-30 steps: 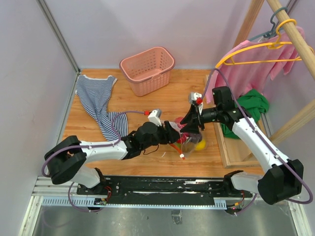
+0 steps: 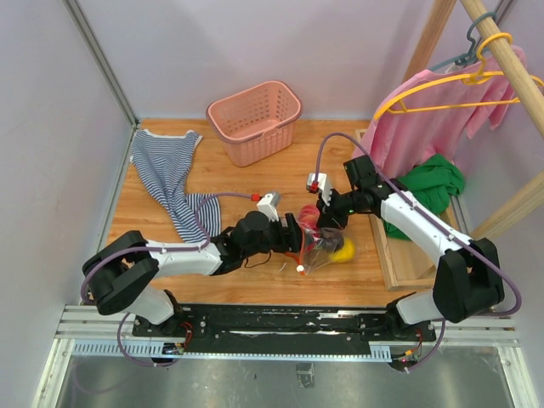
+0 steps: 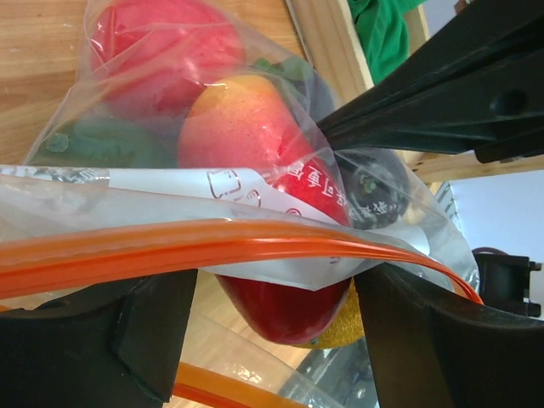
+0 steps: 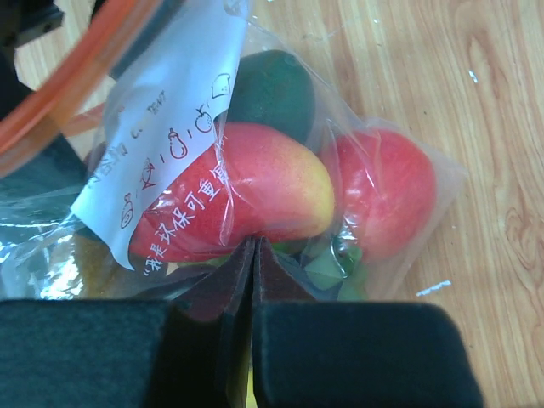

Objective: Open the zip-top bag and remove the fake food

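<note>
The zip top bag [image 2: 319, 253] with orange zipper [image 3: 212, 246] holds red mangoes [image 3: 238, 127], a red round fruit [image 4: 382, 195], a dark green fruit [image 4: 272, 89] and yellow fruit [image 2: 342, 250]. My left gripper stands open at the zipper edge, a red fruit and clear plastic between its fingers. My right gripper is shut, its tips against the bag beside a mango; nothing shows between them.
A pink basket [image 2: 253, 110] sits at the back, a striped cloth [image 2: 161, 166] on the left. At right stand a wooden box [image 2: 391, 263] with green cloth and a hanger rack with pink fabric.
My right arm has moved left, its wrist shifting toward the middle of the bag. The left arm has moved very little.
</note>
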